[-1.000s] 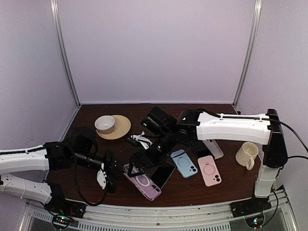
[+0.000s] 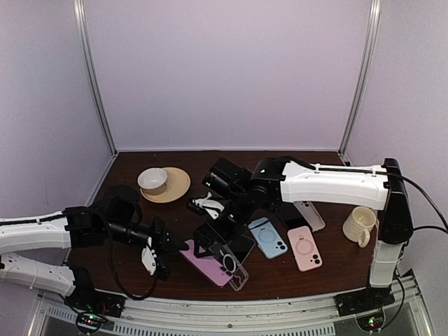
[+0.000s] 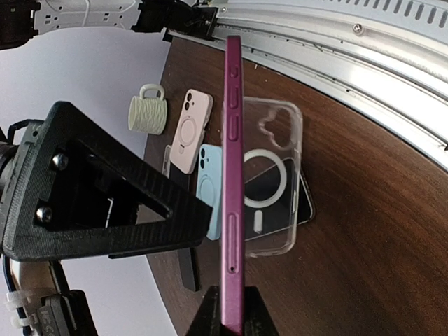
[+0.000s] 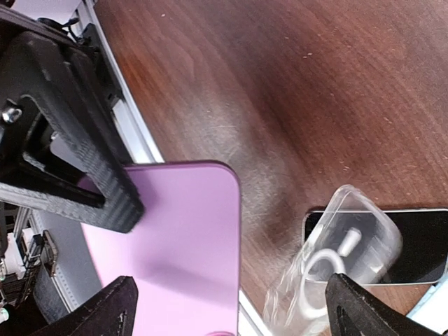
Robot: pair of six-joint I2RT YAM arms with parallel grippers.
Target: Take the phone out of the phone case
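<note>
The purple phone (image 3: 233,189) is seen edge-on in the left wrist view, with my left gripper shut on its end. In the right wrist view, its plain back (image 4: 178,238) is bare. Off to one side of the phone, the clear case (image 3: 288,175) with its white ring is apart from most of it; whether an edge still touches, I cannot tell. The case (image 4: 350,245) looks blurred and tilted over the table in the right wrist view. My right gripper is open, its two fingertips wide apart, the phone and case showing beyond them.
A black phone (image 4: 413,245) lies on the table under the case. Blue (image 2: 268,239) and pink (image 2: 304,248) phones or cases lie to the right, near a mug (image 2: 359,225). A bowl (image 2: 152,180) and plate (image 2: 178,184) stand at the back left. The front table edge is close.
The clear case, earlier on the purple phone, has come off its back and shifted right, over the black phone. My left gripper stays on the phone; both arms have barely moved.
</note>
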